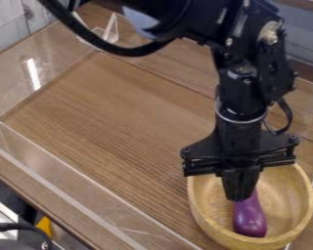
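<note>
The black gripper (pixel 239 189) hangs over a pale yellow bowl (pixel 209 217) at the lower right, its fingers pointing down and shut. A purple eggplant (pixel 250 220) lies inside the bowl just below the fingertips, its upper end partly hidden by them. Whether the fingertips touch it I cannot tell.
The wooden table (pixel 101 117) is bare across the middle and left. Clear plastic edging runs along its left and near sides, and a black cable loops at the bottom left corner.
</note>
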